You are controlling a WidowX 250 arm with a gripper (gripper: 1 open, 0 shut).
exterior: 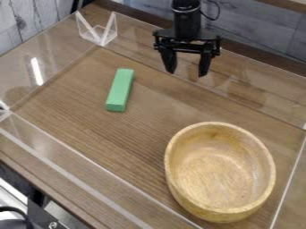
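My black gripper [187,59] hangs at the top centre over the back of the wooden table [120,161], its two fingers spread open and pointing down, with nothing visible between them. A green rectangular block [120,89] lies on the table left of centre, apart from the gripper. A large round yellow bowl [219,202] sits at the front right.
The middle of the table and its front left are clear. Clear plastic brackets stand along the left and back edges. A light grey wall shows beyond the table's edges at the top left, and dark areas at the bottom left.
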